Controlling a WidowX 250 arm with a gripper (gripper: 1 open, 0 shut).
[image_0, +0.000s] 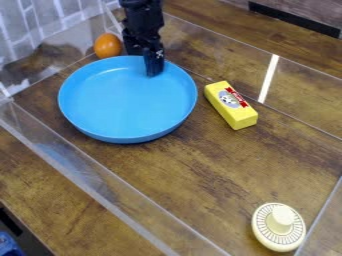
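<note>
My dark gripper hangs at the top centre, low over the back rim of a blue plate; I cannot tell whether its fingers are open or shut. An orange round object sits just left of it, behind the plate. To the plate's right lies a yellow box with a red and white label. A cream, ridged round object stands at the bottom right.
The wooden table is otherwise clear in the middle foreground and at the right. Clear strips or walls run along the left and bottom. A blue object shows at the bottom-left corner.
</note>
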